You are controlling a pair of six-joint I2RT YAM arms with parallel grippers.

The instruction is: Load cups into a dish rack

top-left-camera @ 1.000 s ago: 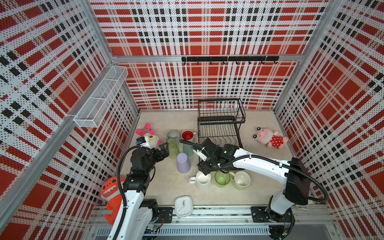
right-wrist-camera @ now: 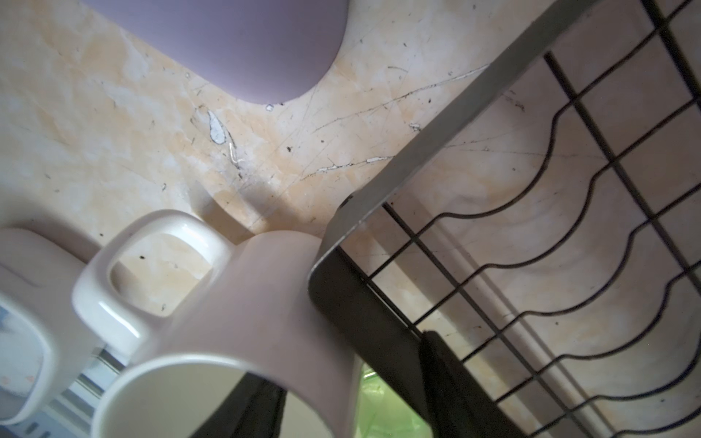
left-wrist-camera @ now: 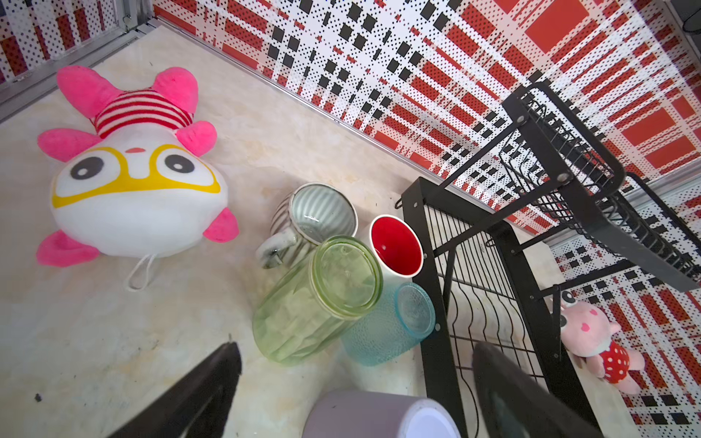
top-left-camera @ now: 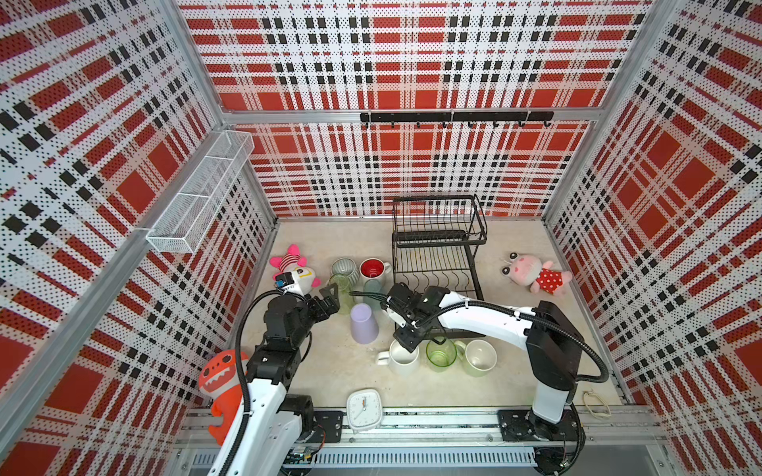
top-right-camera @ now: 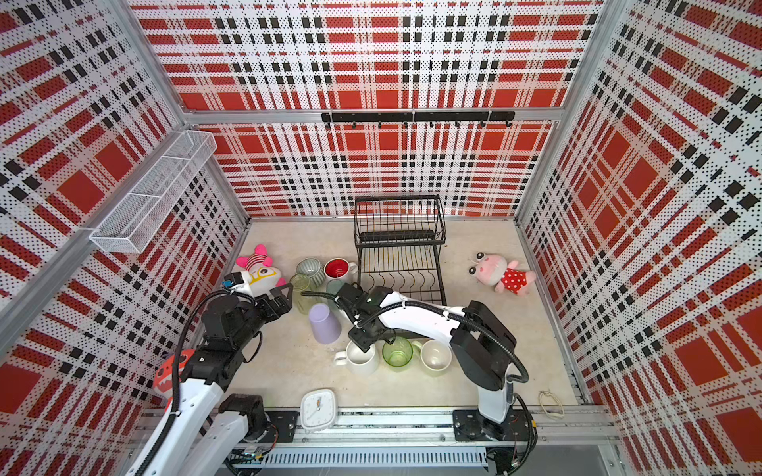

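The black dish rack (top-left-camera: 436, 258) stands at the back, with no cups visible in it. A white mug (right-wrist-camera: 270, 292) sits upright by the rack's front corner; my right gripper is partly open over it, one finger above its mouth, the other outside its wall near the rack frame. Beside the mug are a green glass (top-left-camera: 441, 355) and a pale green mug (top-left-camera: 479, 358). My left gripper is open and empty, left of the purple cup (top-left-camera: 363, 323), tall green glass (left-wrist-camera: 314, 299), blue glass (left-wrist-camera: 390, 325), red-lined mug (left-wrist-camera: 395, 246) and striped mug (left-wrist-camera: 314, 215).
A white clock (top-left-camera: 365, 409) lies at the front edge. Plush toys rest at the left (left-wrist-camera: 138, 168) and right (top-left-camera: 536, 273). Cups crowd the rack's left side and front. Bare tabletop shows between the rack and the right-hand toy.
My right arm has swung leftward at its elbow and its gripper has shifted slightly left and down over the white mug. The left arm has edged slightly right. The cups have not moved.
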